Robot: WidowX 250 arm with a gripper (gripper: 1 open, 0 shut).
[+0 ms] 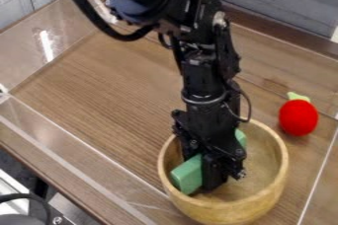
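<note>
My black gripper (211, 158) reaches down into a wooden bowl (251, 199) at the lower right of the camera view. It is shut on a green object (188, 175) lying inside the bowl, partly hidden by the fingers.
A red tomato-like object (298, 118) with a pale green top sits right of the bowl. The wooden surface (93, 101) to the left is clear, with a raised edge along the back and a black cable at the lower left.
</note>
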